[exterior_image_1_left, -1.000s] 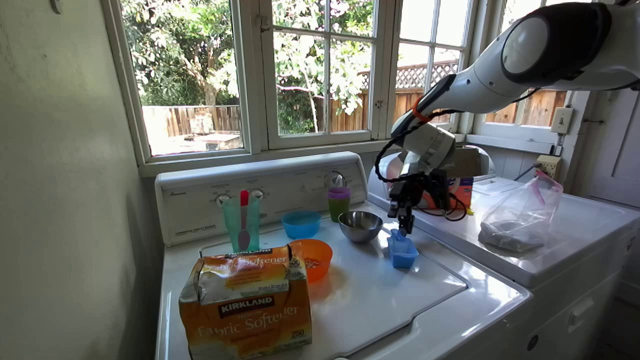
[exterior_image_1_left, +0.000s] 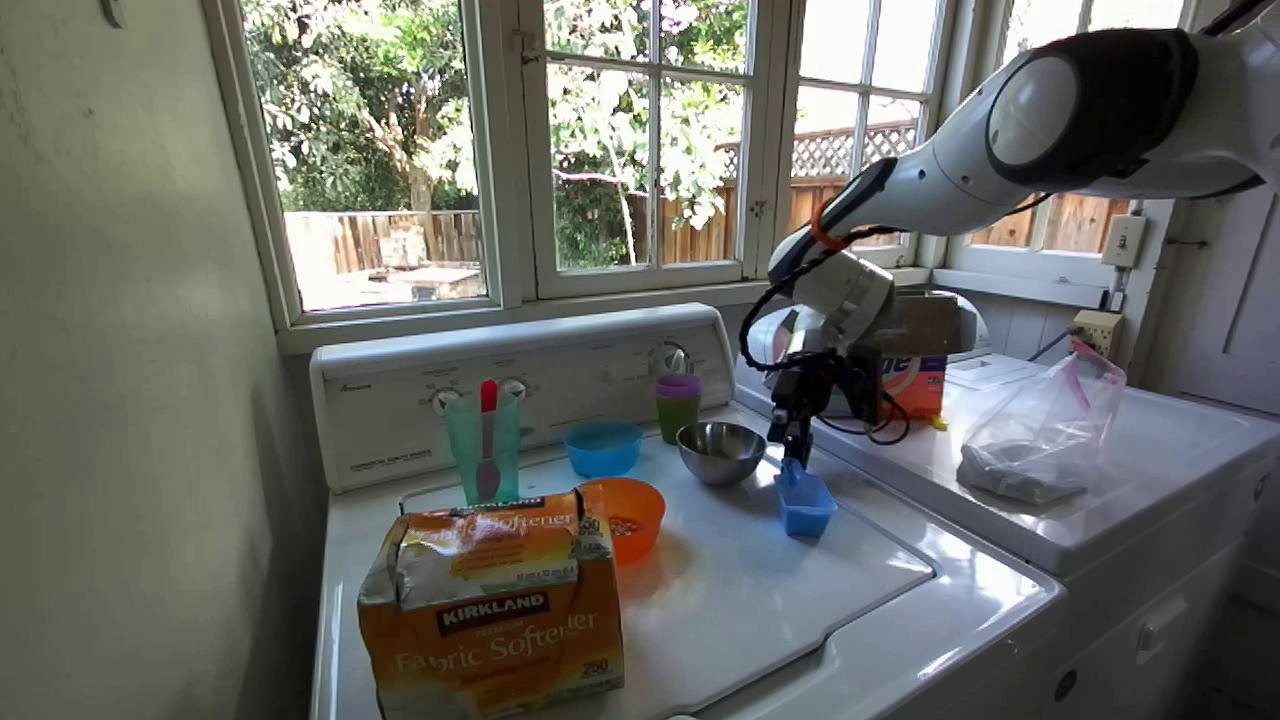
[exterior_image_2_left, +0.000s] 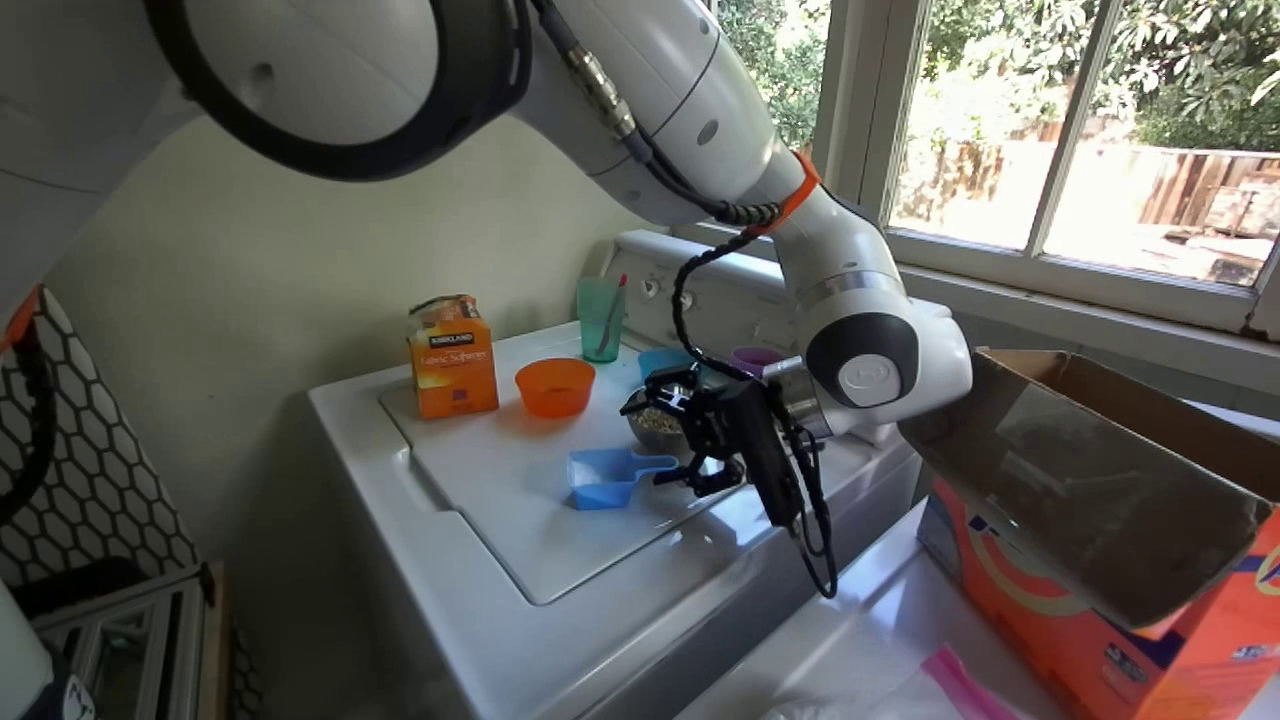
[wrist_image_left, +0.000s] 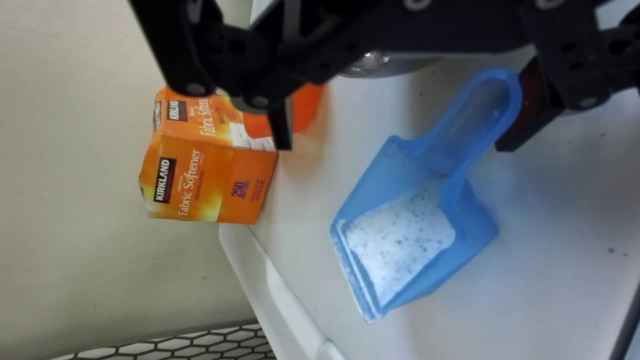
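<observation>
A blue scoop (wrist_image_left: 384, 180) holding speckled white powder (wrist_image_left: 402, 237) rests on the white washer lid (exterior_image_1_left: 744, 600). Around its handle (wrist_image_left: 474, 123) my gripper stands open. In the wrist view the handle lies close beside the right-hand finger (wrist_image_left: 531, 111), with a wide gap over to the left-hand one; whether it touches cannot be told. Exterior view 2 shows the gripper (exterior_image_2_left: 654, 446) low over the washer, at the handle end of the scoop (exterior_image_2_left: 609, 478).
Behind the scoop stands a steel bowl (exterior_image_1_left: 721, 454). An orange bowl (exterior_image_2_left: 554, 388), a blue bowl (exterior_image_1_left: 602, 448), stacked cups (exterior_image_1_left: 678, 408), a green cup (exterior_image_1_left: 510, 450) and a fabric softener box (exterior_image_1_left: 504, 624) are farther left. On the right machine are a plastic bag (exterior_image_1_left: 1044, 432) and an orange box (exterior_image_2_left: 1080, 600).
In exterior view 1 the arm and gripper have shifted slightly left, toward the scoop handle. The scoop and the other objects look unmoved.
</observation>
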